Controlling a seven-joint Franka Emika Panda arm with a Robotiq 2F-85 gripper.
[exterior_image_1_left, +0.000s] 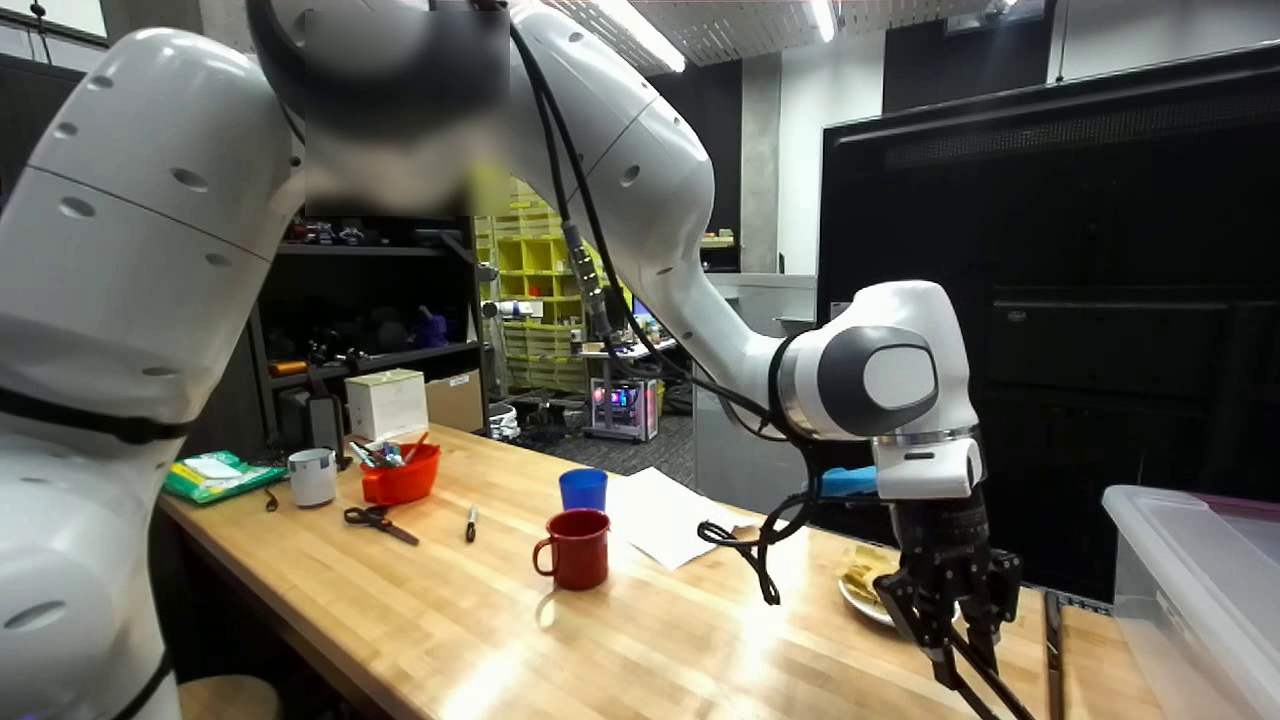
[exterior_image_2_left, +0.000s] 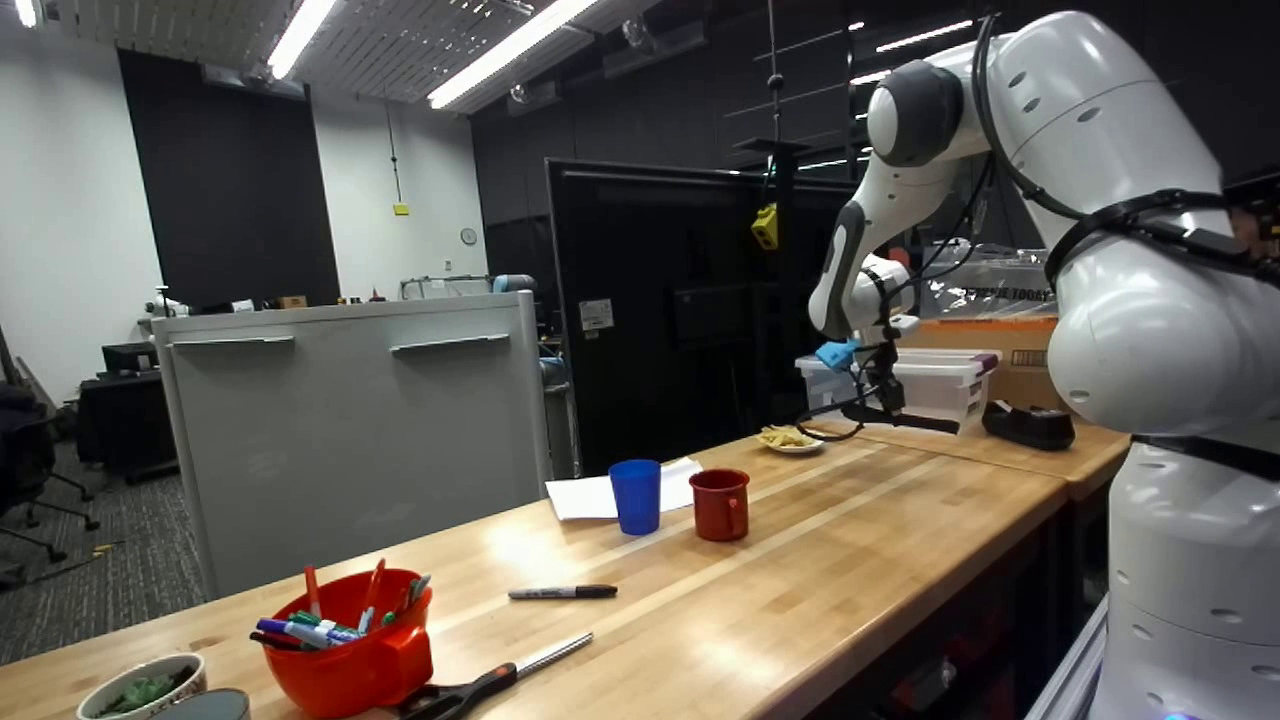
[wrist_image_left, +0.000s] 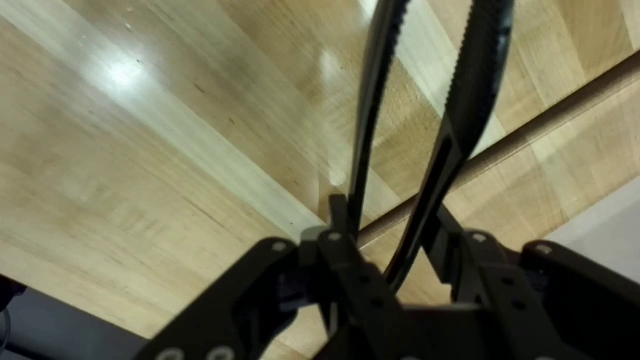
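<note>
Black tongs are held between the fingers of my gripper, which is shut on them. In the wrist view their two serrated arms stand apart and reach over bare wood, with nothing between them. In exterior view 1 my gripper is at the right end of the table, and the tongs slant down to the right. It partly hides a plate of yellow fries. In exterior view 2 the fries lie on their white plate, and the tongs point away from it.
A red mug and a blue cup stand mid-table near white paper. A clear plastic bin stands at the right. Scissors, a marker and a red pen holder are farther left.
</note>
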